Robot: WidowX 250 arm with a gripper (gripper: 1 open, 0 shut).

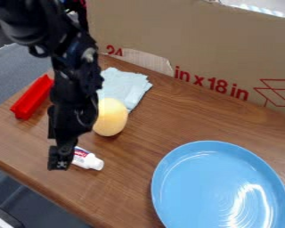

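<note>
My black gripper point(61, 153) points down at the left of the wooden table, low beside a white toothpaste tube point(88, 160), whose left end it partly hides. Its fingers look open, though their gap is hard to see. A yellow oval object point(110, 118) sits behind and right of the gripper. A red elongated object point(32, 96) lies to the left, and a folded light blue cloth point(126, 85) lies farther back. A blue plate point(216, 191) fills the front right.
A cardboard box point(205, 44) stands along the back. The table's front left edge runs just below the tube, with a dark area beyond. Bare wood point(199, 116) lies between the cloth and plate.
</note>
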